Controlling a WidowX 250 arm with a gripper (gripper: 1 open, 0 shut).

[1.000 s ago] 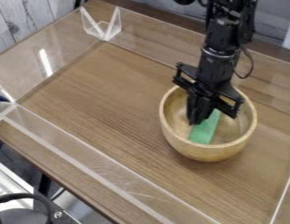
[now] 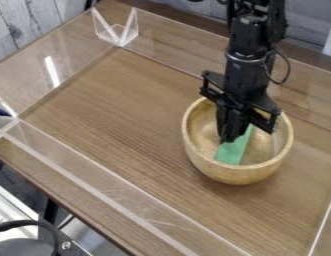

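Observation:
A round wooden bowl (image 2: 228,168) sits on the right half of the table, with a green object (image 2: 232,150) lying inside it. My black gripper (image 2: 227,134) reaches down from the top right into the bowl, its tip over the upper end of the green object, which it partly hides. The fingertips are small and dark, so whether anything is between them is hard to see.
The wooden table (image 2: 101,120) is clear to the left and in front of the bowl. Clear plastic pieces mark its back left and left edge. A dark cable loop (image 2: 34,225) lies at the bottom left corner.
The upper part of my arm has risen slightly and become more upright. The bowl and green object look unmoved.

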